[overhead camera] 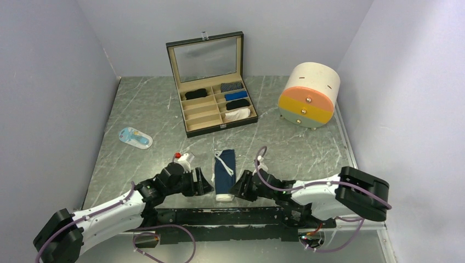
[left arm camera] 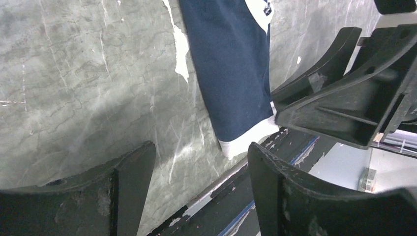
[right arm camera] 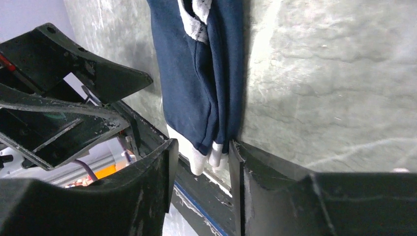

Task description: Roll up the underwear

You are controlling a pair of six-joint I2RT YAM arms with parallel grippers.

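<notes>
The navy underwear (overhead camera: 224, 171) lies as a narrow folded strip near the table's front edge, a white cord across its far half and a white band (left arm camera: 251, 138) at its near end. To its left, my left gripper is open, its fingers apart and empty, clear of the cloth. At the near right corner is my right gripper, partly open. In the right wrist view the band's white end shows in the gap between its fingertips; whether they press on it, I cannot tell.
An open organizer box (overhead camera: 189, 133) with rolled cloths and several empty compartments stands at the back. A colorful drawer unit (overhead camera: 307, 101) is at back right, a blue packaged item (overhead camera: 135, 138) at left. Bare table surrounds the underwear.
</notes>
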